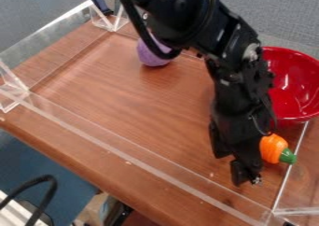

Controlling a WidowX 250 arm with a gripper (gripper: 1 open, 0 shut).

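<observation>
My black gripper [247, 160] hangs low over the right part of the wooden table, its tips beside an orange carrot-like toy with a green end [275, 149]. Whether it is open or shut is unclear, as the dark fingers blend together. A red bowl [289, 80] sits behind the gripper at the right, partly hidden by it. A purple round object [152, 53] lies at the back, partly behind the arm.
Clear plastic walls [15, 88] edge the table at the left, front and right. The middle and left of the tabletop are bare. A grey wall stands behind.
</observation>
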